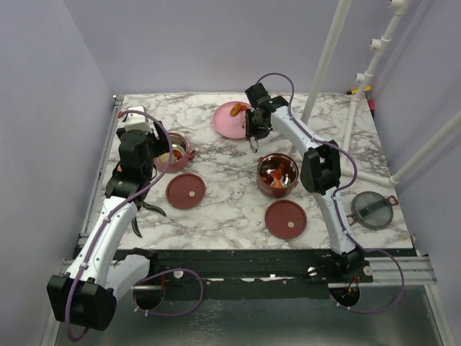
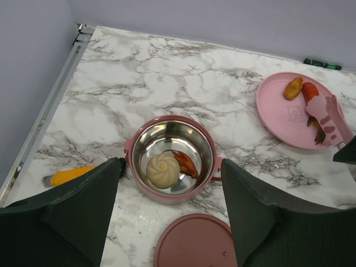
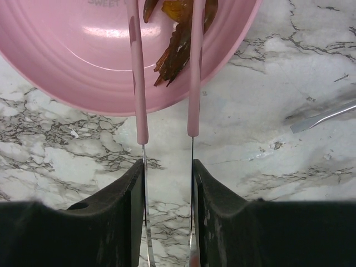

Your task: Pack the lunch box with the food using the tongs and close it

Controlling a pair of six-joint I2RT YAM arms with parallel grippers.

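A pink plate (image 1: 224,128) at the back holds a yellow-brown piece (image 2: 293,88), a red piece and a brown shrimp (image 2: 310,90). My right gripper is shut loosely on pink tongs (image 3: 139,83), whose arms stand apart. The tongs reach over the plate's rim, and the shrimp's tail (image 3: 177,51) shows between their arms; their tips are cut off in the right wrist view. My left gripper stands open, empty, above the left pink pot (image 2: 136,181), which contains a pale swirled bun (image 2: 163,171) and a reddish-brown piece (image 2: 185,163).
Another pot (image 1: 275,189) with orange-red food stands below the right arm. Round brown lids lie in front of the left pot (image 1: 185,191) and the right pot (image 1: 285,219). A grey lid (image 1: 372,210) is at far right. Between the pots the marble table is clear.
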